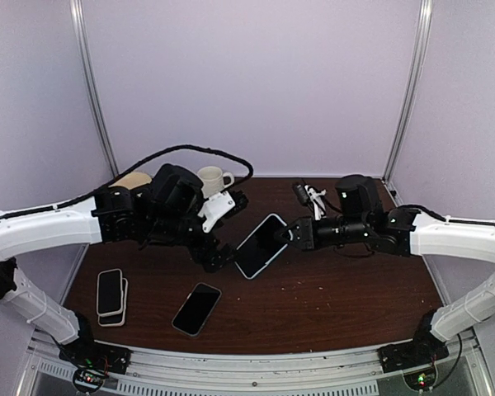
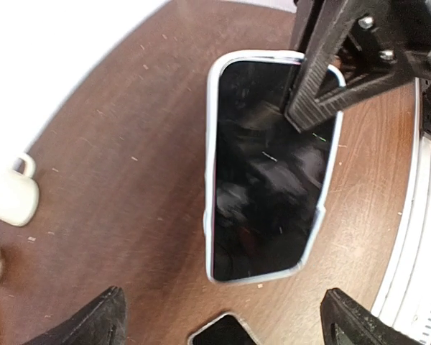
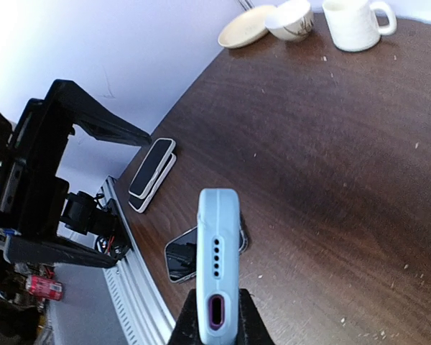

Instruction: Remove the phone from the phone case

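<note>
A phone in a pale case (image 1: 257, 247) is held upright and tilted in the air by my right gripper (image 1: 284, 234), which is shut on it. In the left wrist view the black screen (image 2: 262, 187) faces me inside the light rim. In the right wrist view the case's light-blue end shows a row of small holes and a slot. My left gripper (image 1: 216, 256) is open, just left of the cased phone and apart from it, with nothing between its fingers.
A phone (image 1: 196, 309) lies on the front table (image 1: 338, 305); stacked phones (image 1: 110, 293) lie at the left. At the back stand a mug (image 1: 211, 181), a bowl (image 3: 287, 21) and a plate (image 3: 241, 29). The right front table is clear.
</note>
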